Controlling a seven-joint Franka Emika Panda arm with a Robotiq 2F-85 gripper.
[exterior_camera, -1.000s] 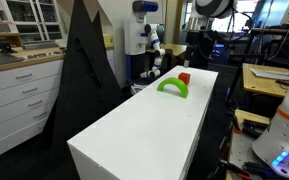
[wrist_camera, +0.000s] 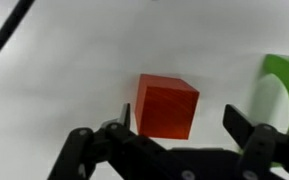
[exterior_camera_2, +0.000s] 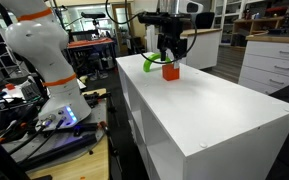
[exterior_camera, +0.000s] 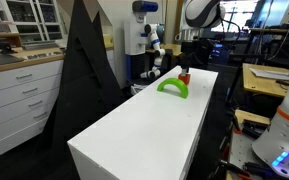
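Note:
A red-orange block (wrist_camera: 167, 107) stands on the white table, and in the wrist view it lies between and ahead of my fingertips. My gripper is open, its dark fingers apart with white table visible on the right side of the block. In exterior view 2 the block (exterior_camera_2: 171, 71) stands right below the gripper (exterior_camera_2: 168, 54). Exterior view 1 shows the block (exterior_camera: 184, 79) small at the table's far end. I cannot tell whether the fingers have come level with its sides.
A green arch (exterior_camera: 173, 87) stands close beside the block; its curve (wrist_camera: 287, 78) enters the wrist view at right. A black cable (wrist_camera: 8, 32) crosses the wrist view's upper left corner. Most of the long white table (exterior_camera: 134, 135) is bare.
My gripper has come down toward the block over the last second. The block and the green arch show no clear movement.

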